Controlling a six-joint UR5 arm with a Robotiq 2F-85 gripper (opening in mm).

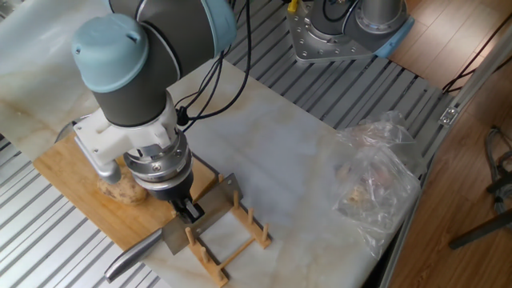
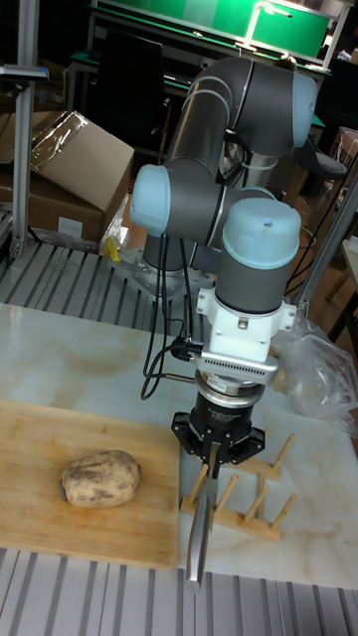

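A cleaver with a broad metal blade (image 1: 214, 206) stands on edge at the wooden peg rack (image 1: 232, 258). Its silver handle (image 1: 133, 255) points to the lower left in exterior view 2 and toward the camera in exterior view 3, where the knife (image 2: 198, 536) appears nearly edge-on. My gripper (image 1: 191, 213) points down at the blade's upper edge, near the handle end. In exterior view 3 the black gripper (image 2: 215, 454) sits directly over the knife. Its fingertips overlap the blade, so whether they grasp it cannot be made out. A brown potato (image 2: 100, 478) lies on the wooden cutting board (image 2: 95, 541).
A crumpled clear plastic bag (image 1: 376, 188) lies on the right of the marbled table top (image 1: 296, 176). Between bag and rack the surface is clear. The cutting board is close beside the rack. Slatted metal (image 1: 352, 88) borders the table top.
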